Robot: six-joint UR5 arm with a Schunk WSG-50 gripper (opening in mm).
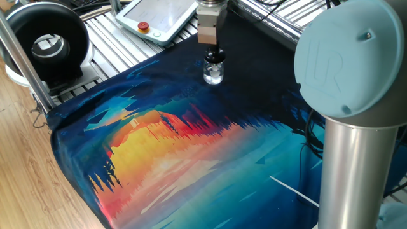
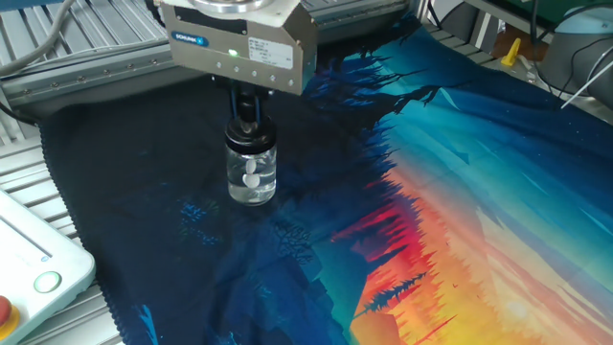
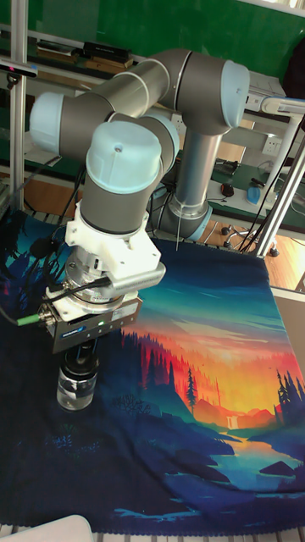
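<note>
A clear glass jar [image 2: 251,180] with a black lid [image 2: 251,135] stands upright on the dark part of the printed cloth, pale round shapes showing inside it. Directly above is my gripper [image 2: 249,119], its dark fingers reaching down to the top of the lid. In exterior view 1 the same jar [image 1: 213,74] appears near the cloth's far edge, below the gripper housing. Exterior view 3 has the jar [image 3: 74,394] at the left, under the arm. Fingers and lid are both black where they meet, so their grip does not show clearly.
The printed cloth [image 1: 184,159] covers most of the table, wide and clear apart from the jar. A tablet-like controller [image 1: 156,18] with a red button lies beyond its edge. A black ring-shaped device [image 1: 48,48] stands at the left, and a thin white stick [image 1: 294,191] shows near the arm.
</note>
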